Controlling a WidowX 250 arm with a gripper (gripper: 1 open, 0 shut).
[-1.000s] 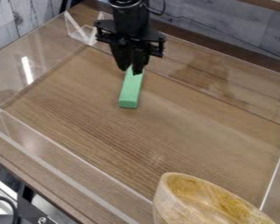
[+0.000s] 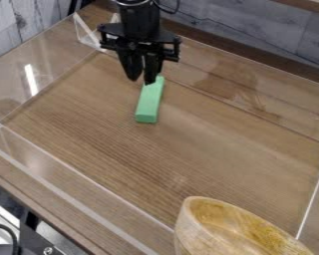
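Note:
The black robot arm with its gripper (image 2: 140,70) hangs at the top middle of the view. A green rectangular block (image 2: 149,104) lies flat on the wooden table (image 2: 149,179), its far end just below the gripper. Whether the fingers are open or shut is unclear at this size, and I cannot tell whether they touch the block.
A yellow bowl-like object (image 2: 235,227) stands at the bottom right corner. A clear plastic item seems to be at the far left edge. Black cables lie beyond the bottom left edge of the table. The middle and right of the table are otherwise clear.
The gripper has shifted slightly to the left. The green block lies where it was.

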